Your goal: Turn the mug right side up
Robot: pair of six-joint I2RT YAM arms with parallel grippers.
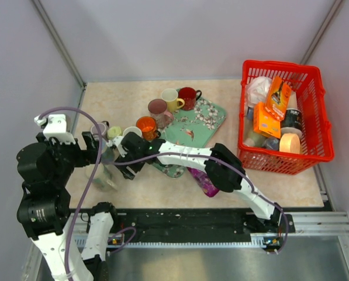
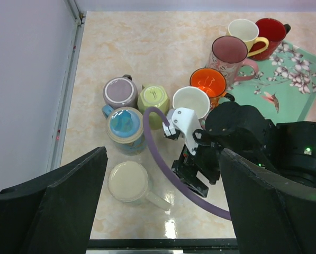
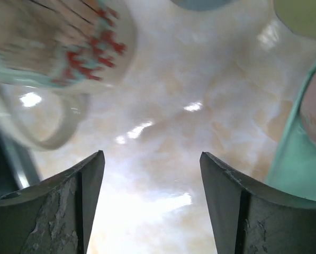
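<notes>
An upside-down cream mug lies at the front left, handle pointing toward the front right; in the right wrist view a patterned mug with a cream handle shows at upper left. My right gripper hangs just right of it, fingers apart over bare table, nothing between them. My left gripper is raised over the left side, open and empty. Other upturned mugs, purple, green and blue-based, stand behind.
A green floral tray lies centre right, with orange, yellow and red mugs nearby. A red basket fills the right. The back-left table is clear.
</notes>
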